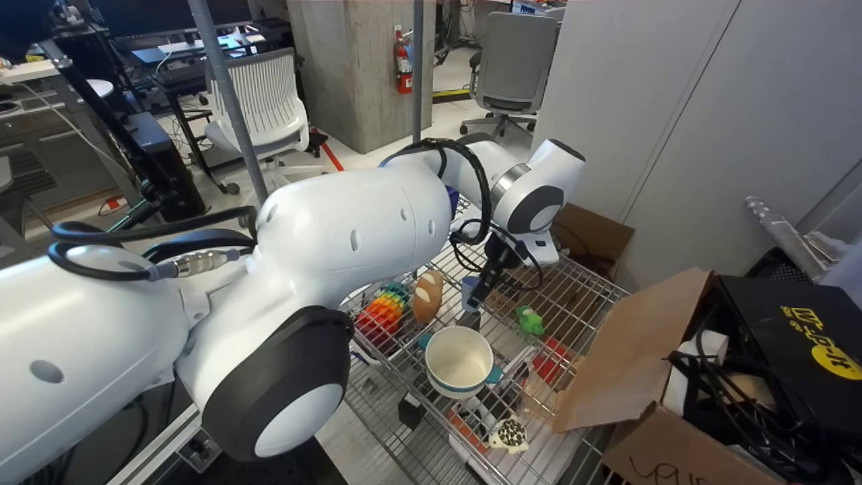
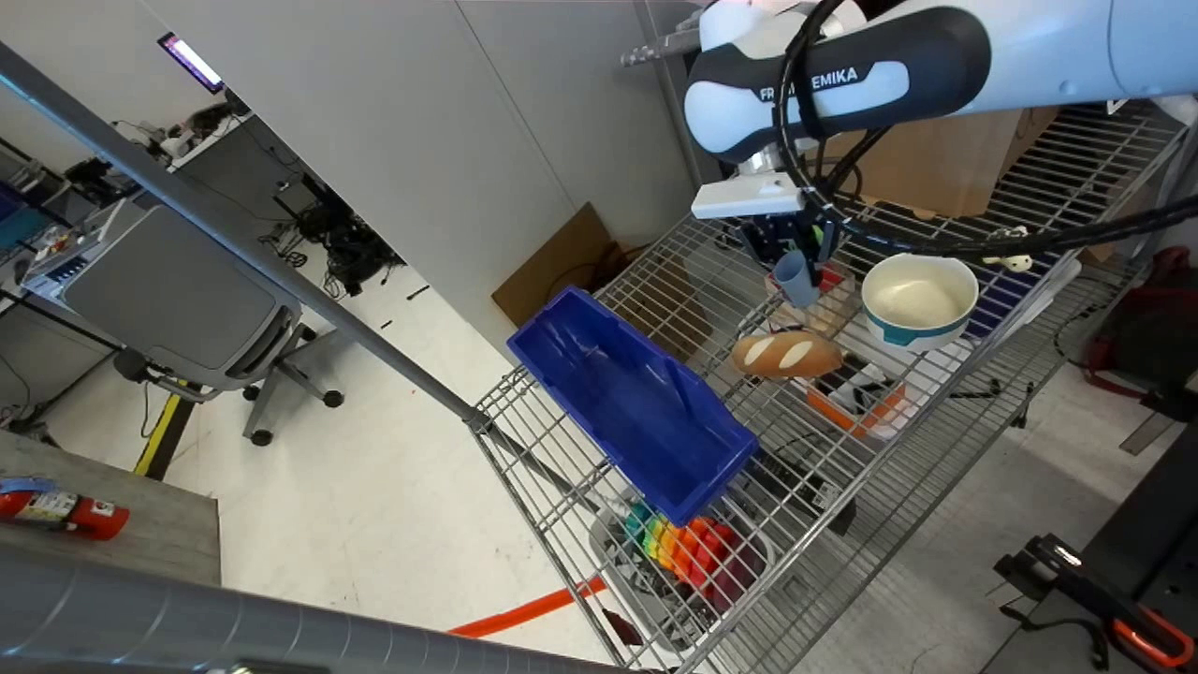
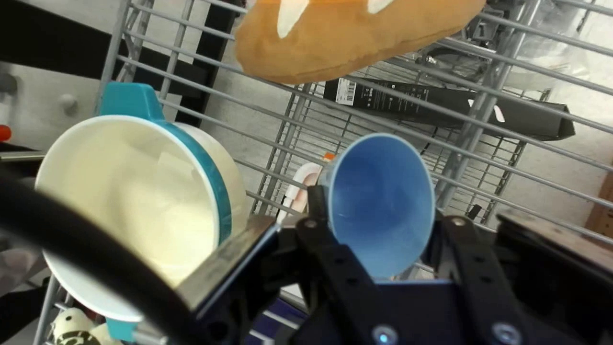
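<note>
A blue cup [image 3: 382,201] is gripped between the black fingers of my gripper, its open mouth facing the wrist camera. In exterior view 2 the same cup [image 2: 795,279] hangs below the gripper [image 2: 799,253], tilted, above the wire shelf. The cream pot [image 3: 126,207] with teal handles stands beside it on the shelf, empty inside; exterior view 1 shows this pot [image 1: 458,360] nearer the camera than the cup [image 1: 469,292]. A brown bread loaf plush [image 2: 788,354] lies on the wires close by.
An empty blue bin [image 2: 640,393] sits on the shelf. A green toy [image 1: 530,320] and a black-spotted white toy [image 1: 510,434] lie near the pot. A cardboard box [image 1: 630,364] borders the right. Rainbow-coloured items [image 2: 691,547] lie at one end.
</note>
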